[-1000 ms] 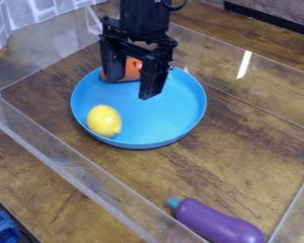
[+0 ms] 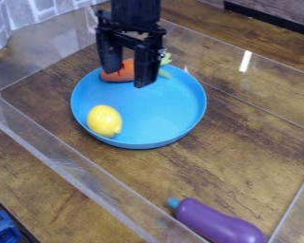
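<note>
My dark gripper [image 2: 129, 59] is open over the back part of a blue plate [image 2: 155, 112], its fingers either side of an orange object [image 2: 117, 72], which it partly hides. A pale green top shows to the right of the orange object. A yellow oval object [image 2: 104, 121] rests at the plate's front left. A purple eggplant-like object [image 2: 224, 221] lies outside the plate, at the front right on the wooden table.
The wooden table [image 2: 254, 133] is clear to the right of the plate and at the left. Clear plastic edges run diagonally along the lower left and at the right.
The gripper has moved left and toward the back, over the orange object. The plate and the objects on view appear to be in the same places.
</note>
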